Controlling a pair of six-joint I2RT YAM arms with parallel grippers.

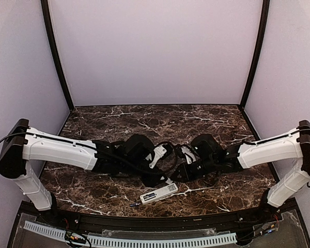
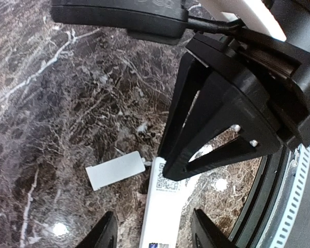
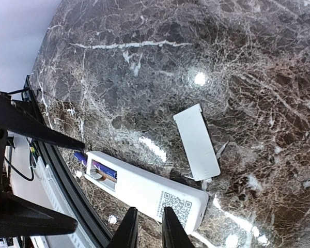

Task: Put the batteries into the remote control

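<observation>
The white remote [image 1: 158,193] lies on the marble table with its compartment uncovered; a blue battery [image 3: 104,168] sits inside. A second blue battery [image 3: 79,156] lies just beyond the remote's end, partly hidden. The white cover [image 2: 114,169] lies separately beside the remote. My left gripper is open above the remote, nothing between its fingers. My right gripper [image 1: 180,174] hangs over the remote's plain end; in the left wrist view it crosses the upper right, fingers apart and empty.
The table's dark front rail [image 2: 266,206] runs close beside the remote. The back half of the marble table [image 1: 155,121] is clear.
</observation>
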